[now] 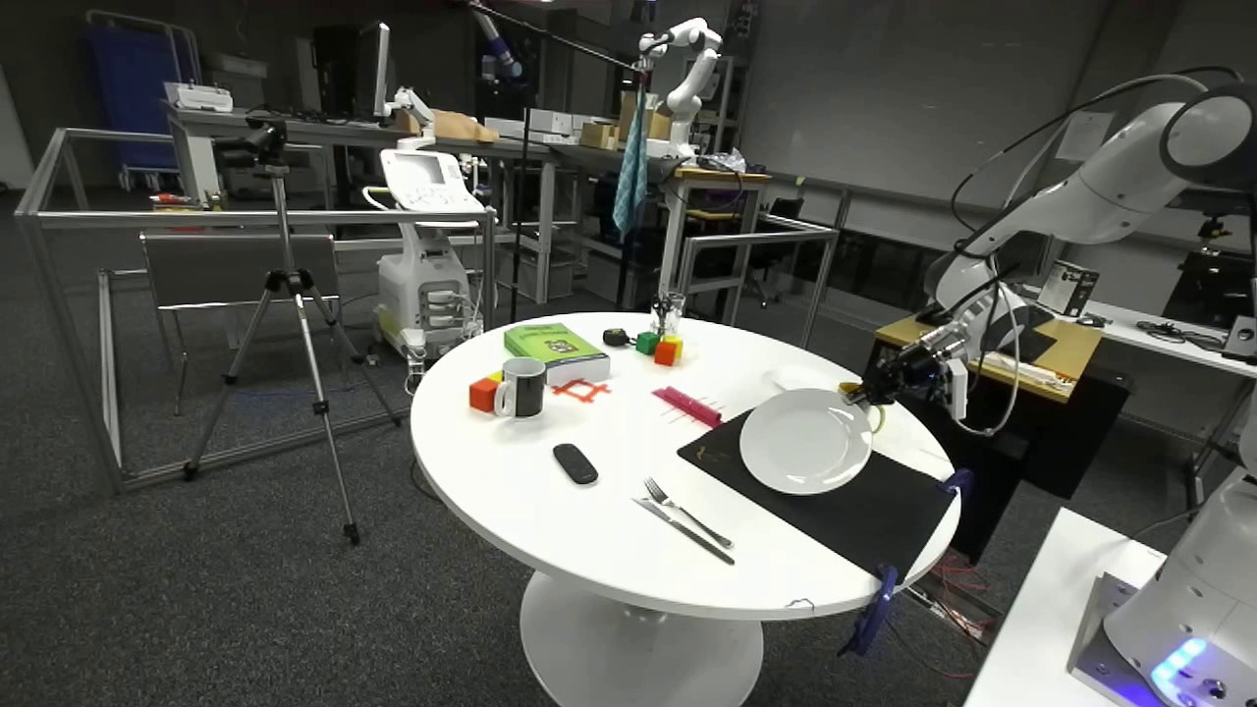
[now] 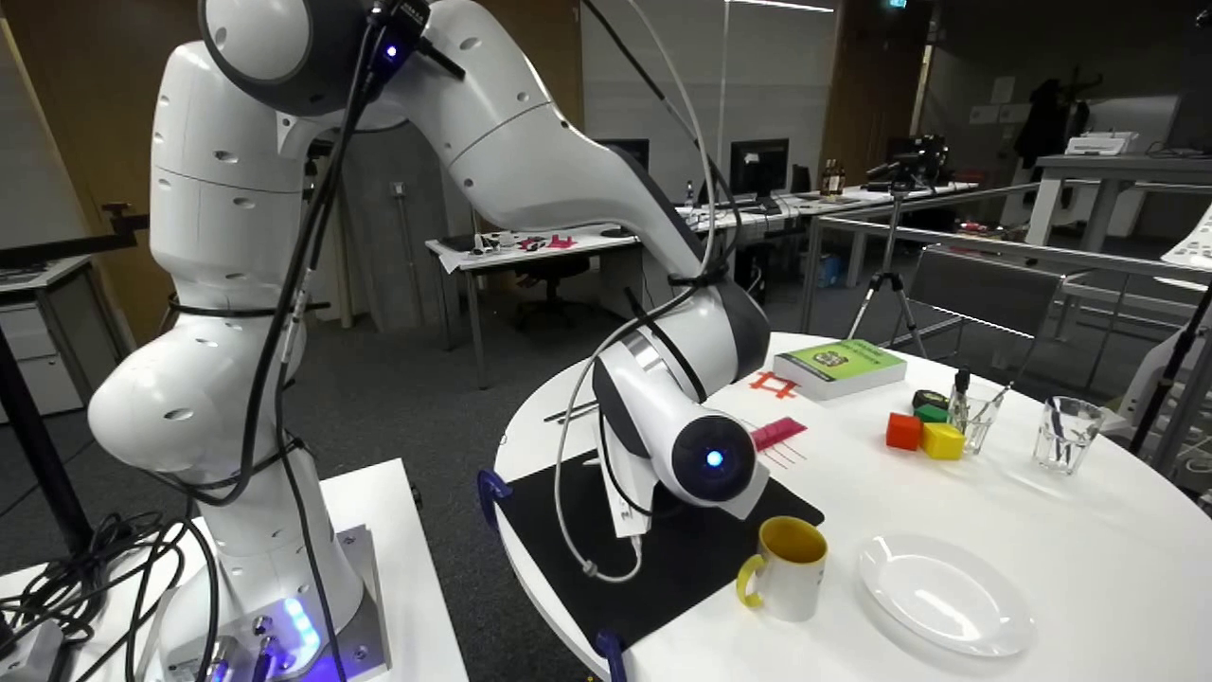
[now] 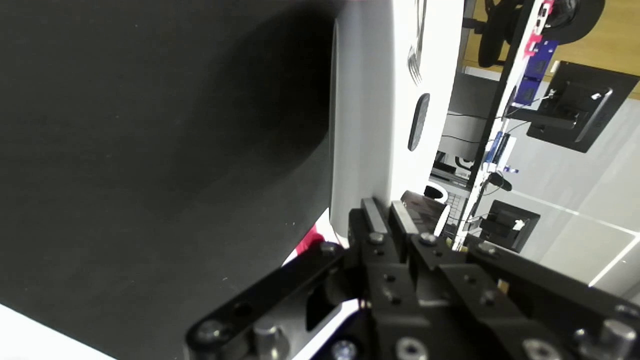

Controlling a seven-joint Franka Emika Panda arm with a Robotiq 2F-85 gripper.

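Observation:
A white plate (image 1: pixel 806 442) is tilted above the black mat (image 1: pixel 886 509), its face turned toward exterior view 1. My gripper (image 1: pixel 856 397) is shut on the plate's upper right rim. From the wrist, the plate (image 3: pixel 363 114) appears edge-on, and the gripper has its fingertips pinching the rim. A dark shadow falls on the mat (image 3: pixel 150 198) beside it. Whether the plate's lower edge touches the mat, I cannot tell. In exterior view 2 the arm hides both gripper and held plate.
Close to the gripper stands a yellow-and-white mug (image 2: pixel 790 568), with another plate (image 2: pixel 946 593) beyond it. A fork (image 1: pixel 685 512) and knife (image 1: pixel 683 530) lie off the mat's edge. Blue clamps (image 1: pixel 869 615) grip the table edge. Bare tabletop shows around the phone-like black object (image 1: pixel 574 463).

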